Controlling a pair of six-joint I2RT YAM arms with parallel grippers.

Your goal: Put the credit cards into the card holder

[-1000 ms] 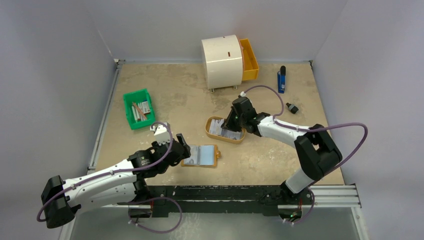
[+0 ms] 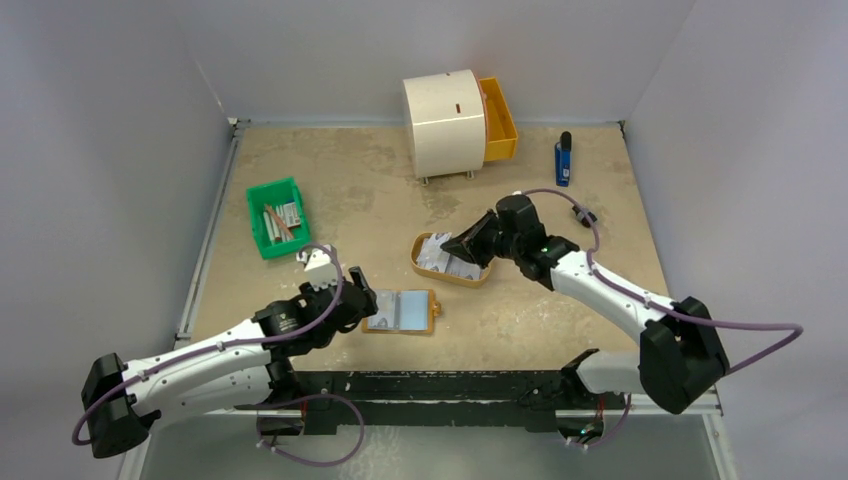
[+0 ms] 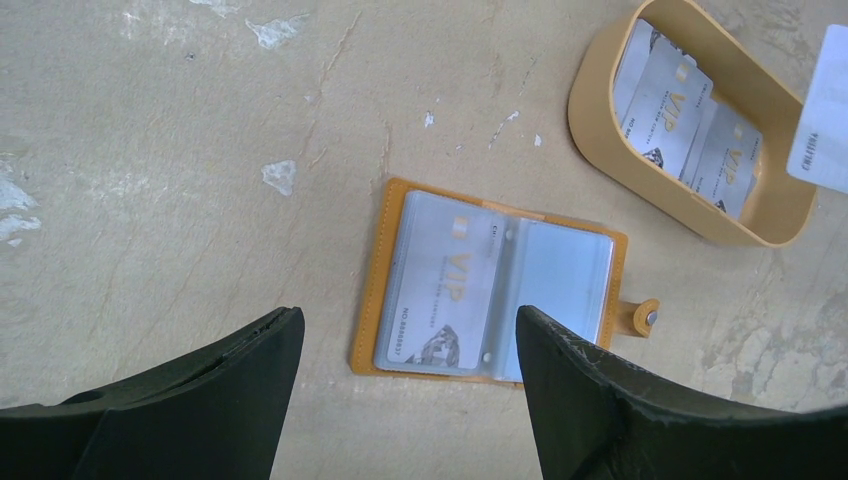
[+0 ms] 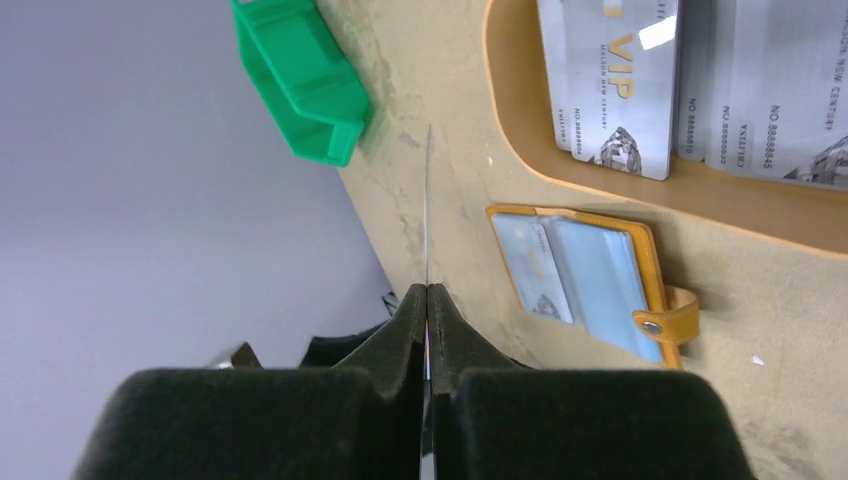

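Observation:
The tan card holder (image 2: 433, 311) lies open, a VIP card (image 3: 440, 290) visible in its left side, with clear sleeves. Right of it, a tan oval box (image 3: 600, 120) holds several white cards (image 4: 610, 80). My right gripper is above the box, shut on a card (image 4: 427, 210), seen edge-on in the right wrist view and at the right edge of the left wrist view. My left gripper is open above the holder, nothing between its fingers.
A green bin (image 2: 257, 210) with small items stands at left. A white rounded unit (image 2: 443, 125) with a yellow tray is at the back, a blue tool (image 2: 563, 160) back right. The table between is mostly clear.
My right gripper has risen from the box and pulled back to the right with a card. The left arm is practically still.

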